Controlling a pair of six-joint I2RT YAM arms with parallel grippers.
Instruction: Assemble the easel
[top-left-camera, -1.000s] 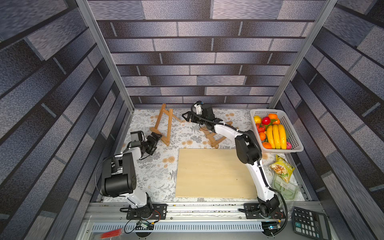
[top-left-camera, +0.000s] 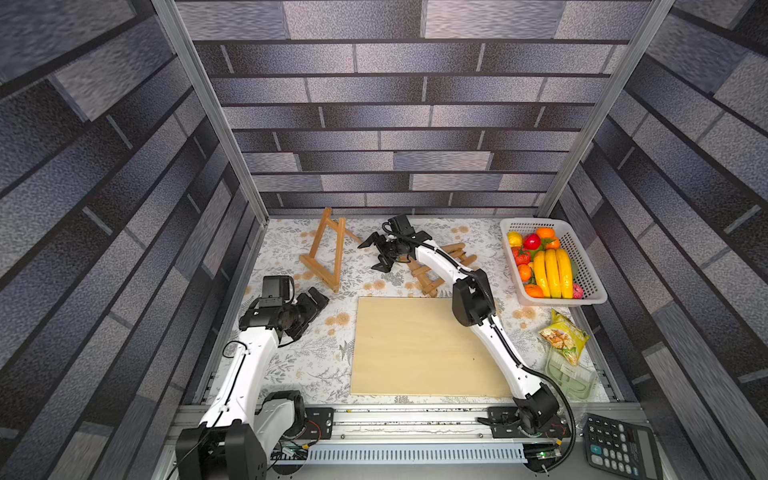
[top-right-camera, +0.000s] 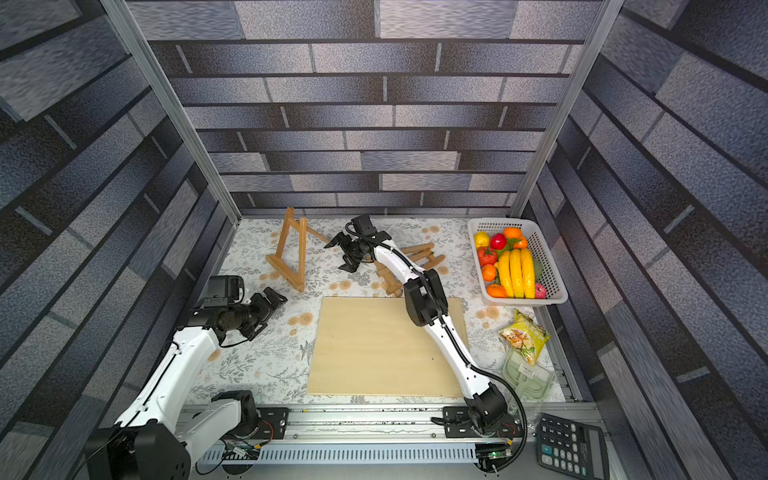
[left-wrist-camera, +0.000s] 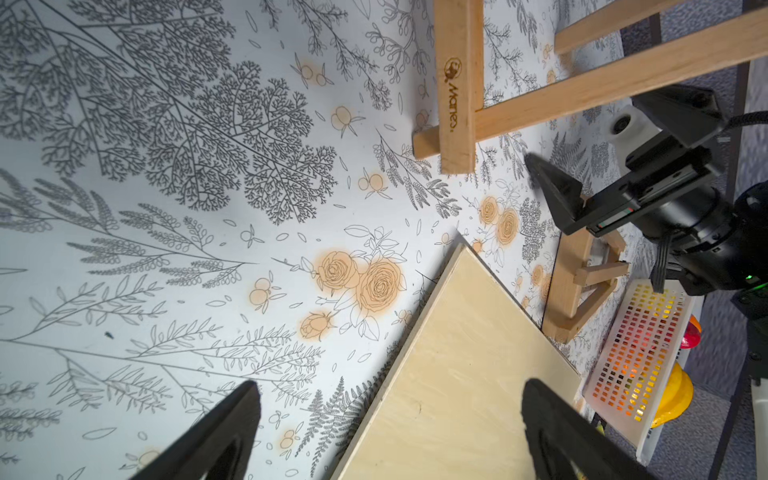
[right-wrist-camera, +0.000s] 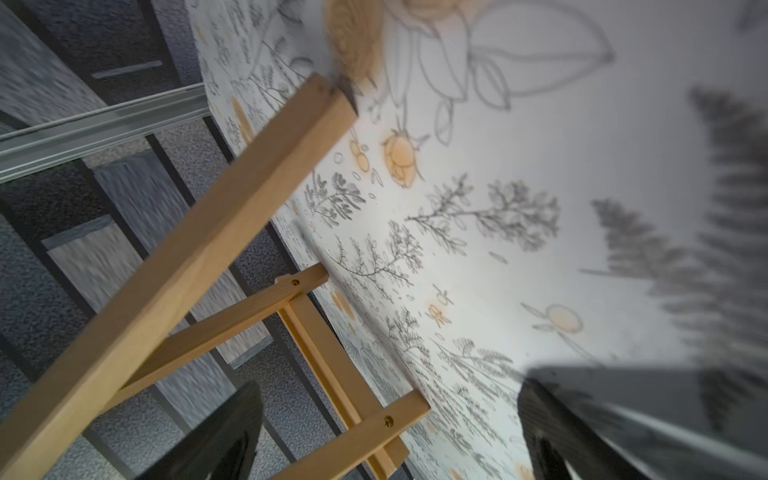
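Note:
A wooden easel frame (top-left-camera: 340, 252) stands at the back left, a bar sloping down from it to the right. More wooden parts (left-wrist-camera: 568, 280) lie at the back centre, partly behind the right arm. My right gripper (top-left-camera: 372, 252) is open and low over the cloth beside the sloping bar (right-wrist-camera: 256, 184), with nothing between its fingers. My left gripper (top-left-camera: 308, 308) stands open in front of the frame, also empty, facing it across bare cloth.
A basket of fruit (top-right-camera: 552, 272) is at the back right, with a snack bag (top-right-camera: 524, 336) and a green container (top-right-camera: 528, 380) in front. A bare pale board (top-right-camera: 384, 348) fills the front centre.
My left arm has moved back toward the front, its gripper lower in the view. My right gripper has turned and shifted left and toward the front. The wooden frame looks unmoved.

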